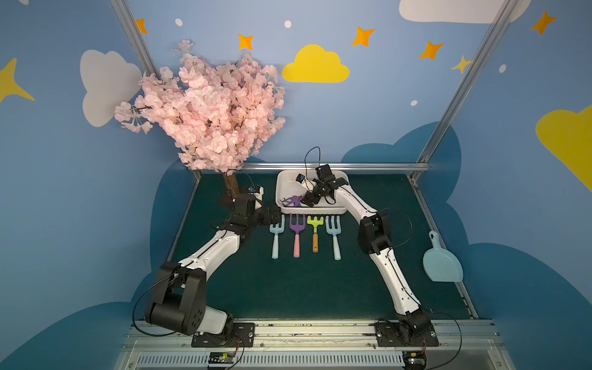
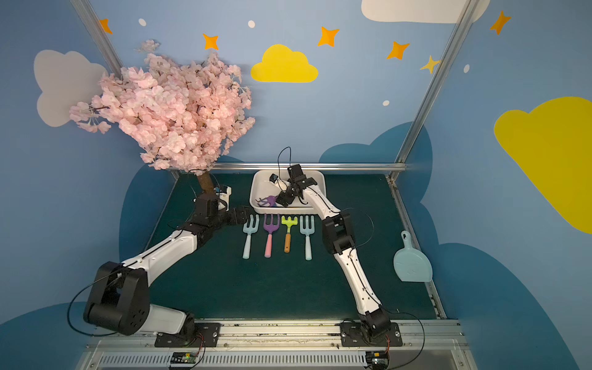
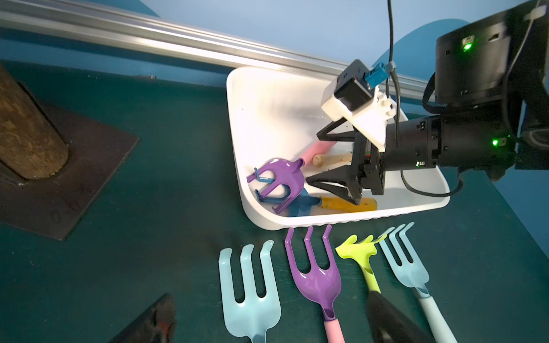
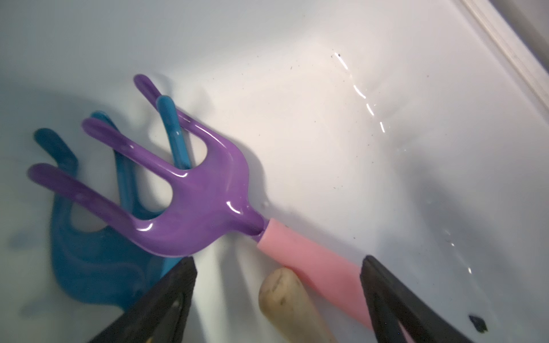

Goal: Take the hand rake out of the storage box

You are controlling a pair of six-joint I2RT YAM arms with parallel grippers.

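In the white storage box (image 3: 286,103) lie a purple rake (image 4: 206,200) with a pink handle (image 4: 308,268), a blue rake (image 4: 103,263) beneath it, a yellow handle (image 3: 348,204) and a pale wooden handle (image 4: 291,303). My right gripper is open inside the box, over the pink and wooden handles, holding nothing. My left gripper is open outside the box, near its front left corner, above the laid-out rakes.
Four rakes lie in a row before the box, including a light blue one (image 3: 251,308) and a lime one (image 3: 360,251). A tree trunk (image 3: 28,131) on a plate stands left; a dustpan (image 1: 442,265) lies right. The front mat is clear.
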